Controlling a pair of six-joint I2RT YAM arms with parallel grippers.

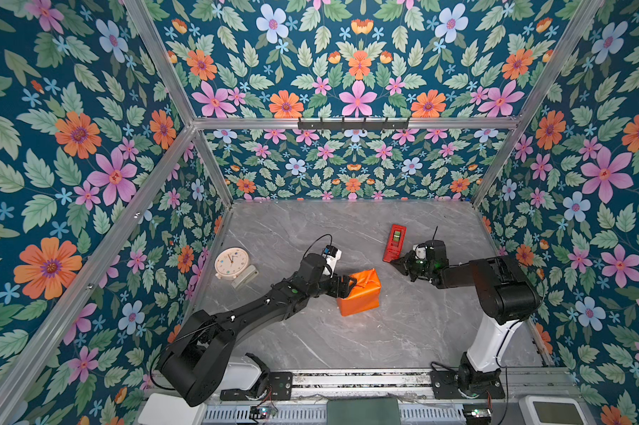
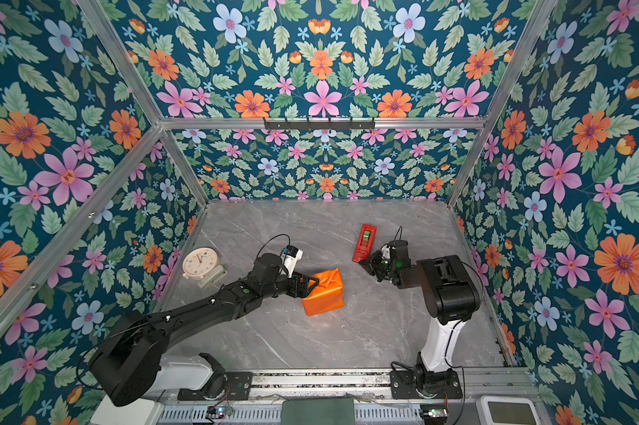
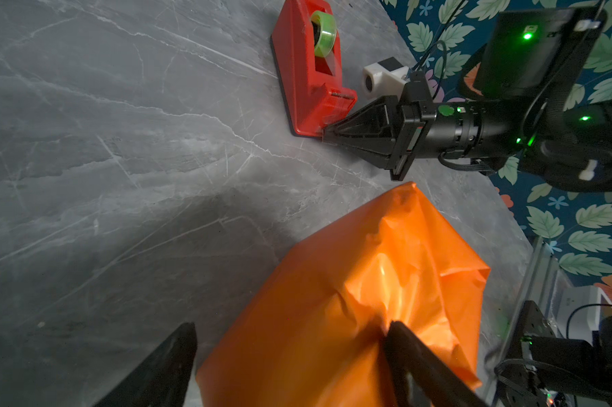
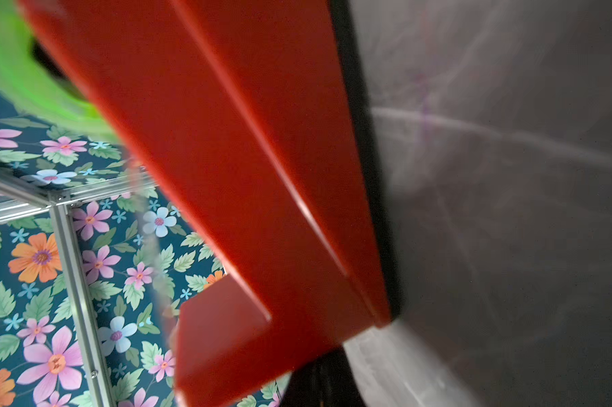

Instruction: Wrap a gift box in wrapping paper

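An orange paper-wrapped box (image 1: 360, 297) sits mid-table, its paper creased and folded on top in the left wrist view. My left gripper is open at the box, one finger (image 3: 421, 369) over the paper and the other beside its edge. Behind and to the right of the box stands a red tape dispenser (image 3: 311, 74) with a green tape roll (image 3: 325, 34). My right gripper is shut at the dispenser's front end. Whether a strip of tape lies between its fingers cannot be made out.
A round clock (image 1: 231, 262) stands at the table's left side, with a small grey object (image 1: 245, 276) beside it. Bare grey table (image 1: 291, 219) lies behind the box, and there is free room in front of it.
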